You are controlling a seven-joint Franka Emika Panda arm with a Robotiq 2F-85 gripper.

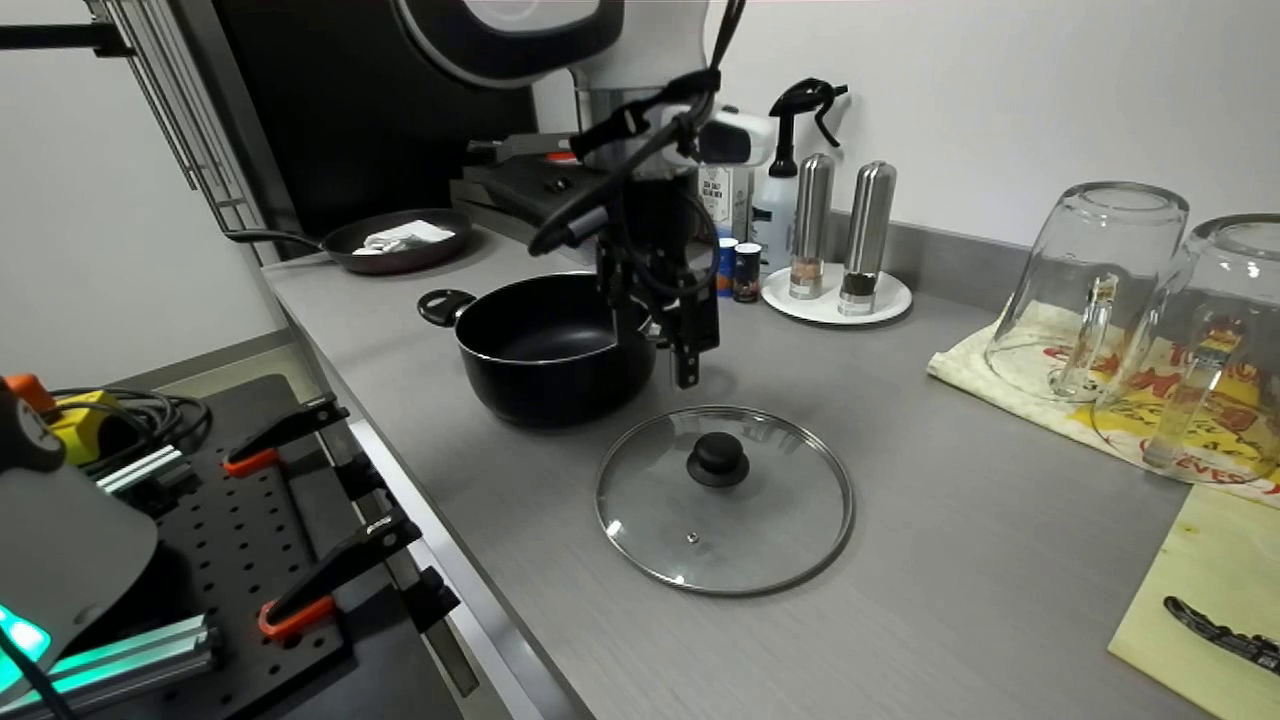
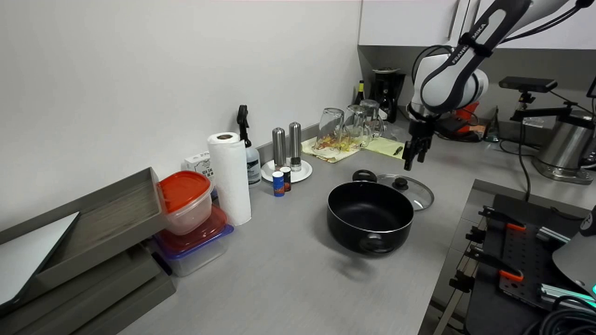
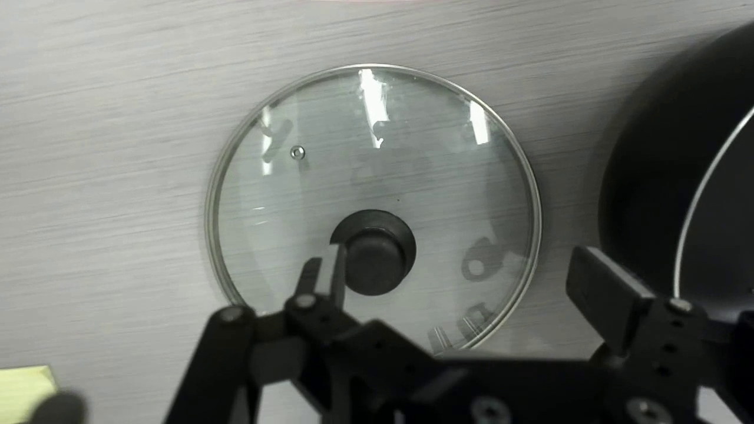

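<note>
A round glass lid (image 1: pixel 768 528) with a metal rim lies flat on the counter, its black knob (image 1: pixel 719 457) upward. Beside it stands a black two-handled pot (image 1: pixel 540 390), uncovered and empty inside. My gripper (image 1: pixel 686 358) hangs above the counter, pointing down, apart from the lid. From the wrist view, the gripper is open, its fingers (image 3: pixel 609 286) wide apart. One finger appears close beside the lid knob (image 3: pixel 376 261) in that picture, the other out toward the pot (image 3: pixel 650 176). In exterior view 1, the arm covers the pot's right handle.
Salt and pepper mills on a white plate (image 1: pixel 828 314) stand near the wall. Upturned glass mugs (image 1: pixel 1080 282) rest on a yellow cloth to the right. A paper towel roll (image 2: pixel 230 178) and food containers (image 2: pixel 190 245) are at the back. Bare counter surrounds the lid's front.
</note>
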